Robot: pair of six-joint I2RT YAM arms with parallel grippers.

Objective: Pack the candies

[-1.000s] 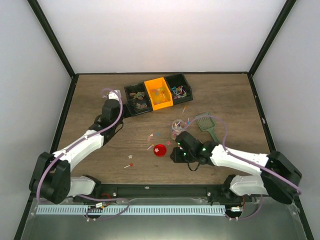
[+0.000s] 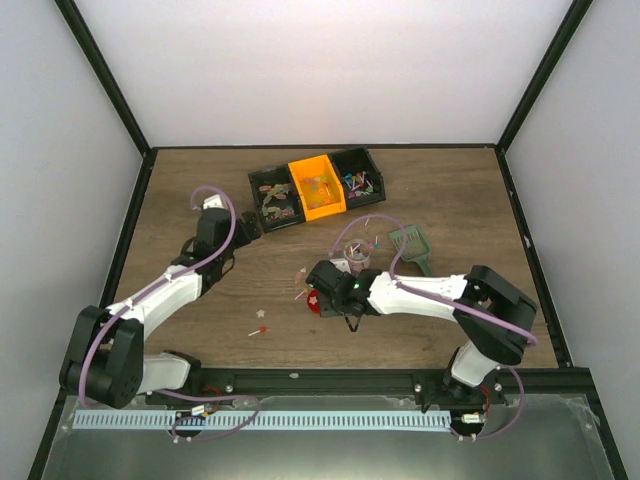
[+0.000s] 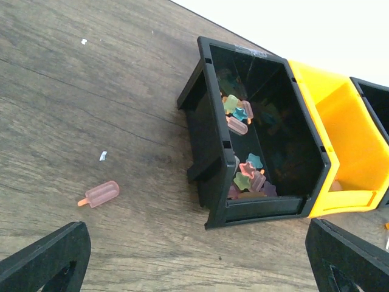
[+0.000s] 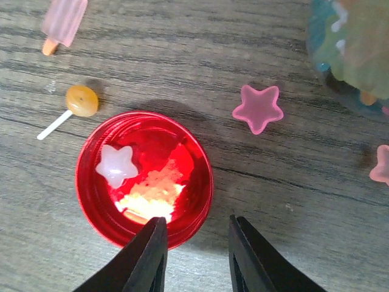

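Observation:
A round red lid point(image 4: 193, 167) lies on the table with a pale star candy point(image 4: 117, 165) inside it. My right gripper is partly open over the lid's near right edge, its fingers point(image 4: 149, 249) apart and nothing held. Around the lid are an orange lollipop point(image 4: 82, 101), a pink star point(image 4: 258, 109) and a pink popsicle candy point(image 4: 65, 21). At the left black bin point(image 3: 211, 146), which contains stars and popsicles, my left gripper stands wide open and empty. A pink popsicle point(image 3: 102, 193) rests on the table left of that bin.
A yellow bin point(image 2: 300, 185) and a right black bin point(image 2: 374, 165) adjoin the left one. The clear jar point(image 2: 357, 252) stands behind the right gripper, near a green scoop point(image 2: 410, 245). A red lollipop point(image 2: 262, 329) and a star point(image 2: 261, 313) lie front left.
My right gripper has swung left from beside the jar and lid to over the lid, partly covering it from above. My left gripper has shifted slightly left and nearer the front.

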